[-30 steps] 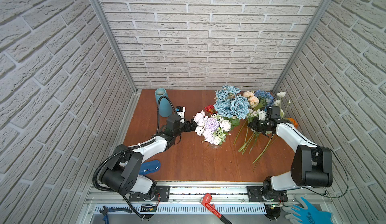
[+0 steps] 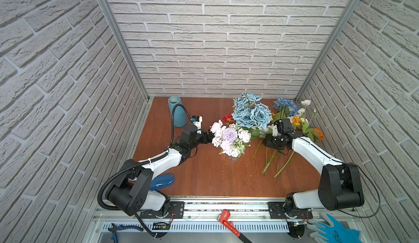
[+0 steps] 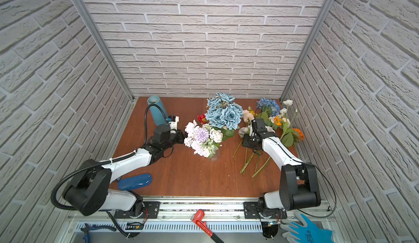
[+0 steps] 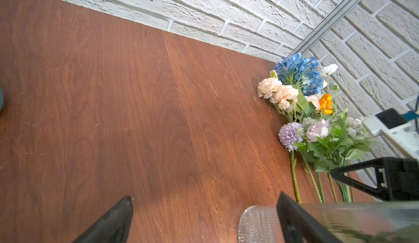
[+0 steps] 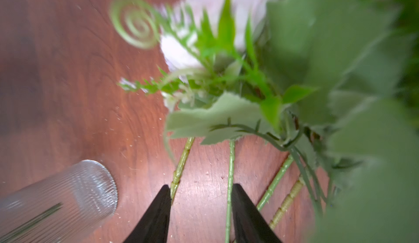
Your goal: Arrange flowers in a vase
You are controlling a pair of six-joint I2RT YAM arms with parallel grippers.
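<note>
A clear ribbed vase (image 5: 74,195) stands mid-table, holding pale blue roses (image 2: 251,114), a red flower (image 2: 227,118) and white and lilac blooms (image 2: 229,134). Left of it my left gripper is open with bare table between its fingers; the vase's base shows behind the right finger. To the vase's right, my open right gripper hovers over loose stems lying on the table. One green stem (image 5: 230,190) runs close to its right fingertip, another stem (image 5: 179,173) near the left one. Neither is gripped. Leaves (image 5: 244,112) hide part of the stems.
Several loose flowers, including a blue hydrangea (image 4: 301,72) and orange blooms (image 3: 298,133), lie at the right. A blue-green vase (image 2: 178,116) stands at the back left, a blue object (image 2: 162,181) at the front left. The front middle is clear.
Some loose stems slid frontward, and the peach flowers left their earlier place. The left arm looks almost still.
</note>
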